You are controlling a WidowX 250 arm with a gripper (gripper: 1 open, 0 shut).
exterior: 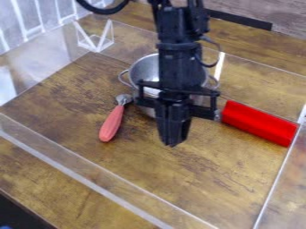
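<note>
My gripper (173, 130) hangs at the centre of the camera view, dark, its fingertips pointing down over the bare wooden surface, with nothing visible between them; it looks shut. Behind it a round metal pot (148, 71) with wire handles is largely hidden by the arm. To the left lies an orange-red handled utensil (114, 123) with a metal end. To the right lies a red cylinder (259, 123) on its side.
The wooden table (156, 188) is otherwise clear in front and at the left. A white wire-like object (93, 36) stands at the back left. Clear panels edge the work area, and a dark bar sits at the back right.
</note>
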